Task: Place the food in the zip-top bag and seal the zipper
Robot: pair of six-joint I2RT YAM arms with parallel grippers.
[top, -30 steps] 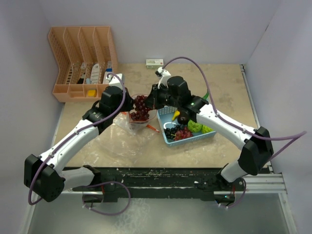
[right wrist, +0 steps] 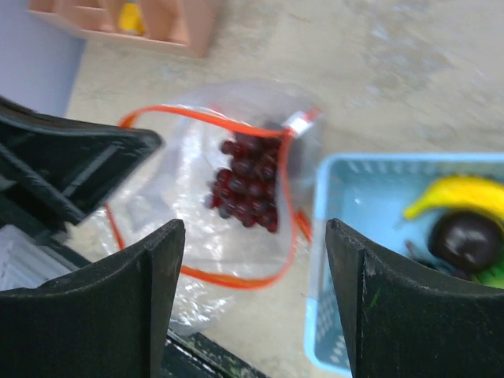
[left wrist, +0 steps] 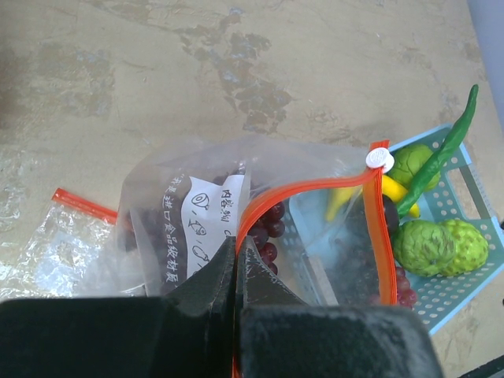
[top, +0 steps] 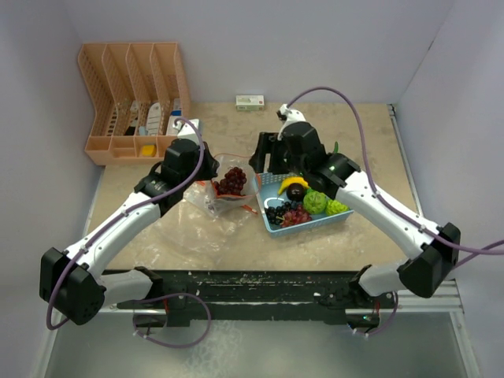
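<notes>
Inside the clear zip bag [right wrist: 236, 252] lies a bunch of dark red grapes [right wrist: 246, 185]. The bag's mouth stands wide, edged by an orange zipper strip [right wrist: 197, 116], with a white slider [left wrist: 379, 160] at one corner. My left gripper is shut on the orange-edged rim of the bag, at the side away from the basket. Above the bag's basket side hangs my right gripper, its fingers wide apart and nothing between them. The bag's mouth and the grapes show below that gap.
A light blue basket [top: 303, 228] right of the bag holds a banana, an avocado, green fruit, a green pepper and grapes. A pinkish divided rack [top: 98, 146] stands back left, a small box [top: 250, 102] at the back. Another clear bag [left wrist: 51, 252] lies flat on the table.
A second ago my right gripper was at the bag with the grapes beneath it. Now it is open and farther right, and the grapes lie in the bag. The left arm stays still.
</notes>
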